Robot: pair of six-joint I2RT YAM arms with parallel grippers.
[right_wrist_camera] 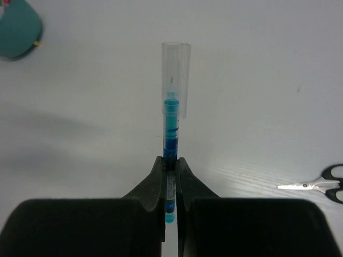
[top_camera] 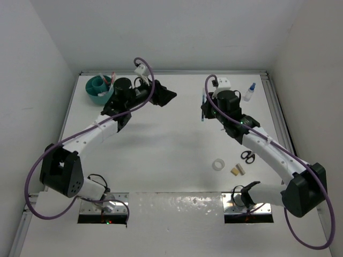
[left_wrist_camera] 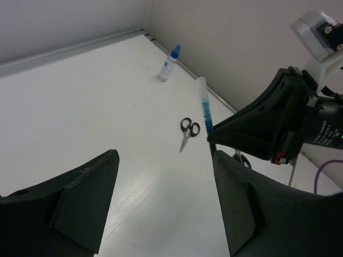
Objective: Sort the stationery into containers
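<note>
A pen with clear cap and blue-cyan barrel is held upright in my right gripper, shut on its middle; it also shows in the left wrist view (left_wrist_camera: 204,107). My left gripper (top_camera: 168,96) stands open and empty, left of the pen and pointing toward it. The teal container cluster (top_camera: 92,92), with some items in it, sits at the back left. Black scissors (top_camera: 247,157), a second pair (left_wrist_camera: 187,128), a tape roll (top_camera: 218,164), a tan block (top_camera: 234,171) and a grey block (top_camera: 240,169) lie on the right side.
A blue-capped bottle (top_camera: 249,92) stands at the back right. The middle of the white table (top_camera: 161,150) is clear. Walls enclose the back and sides.
</note>
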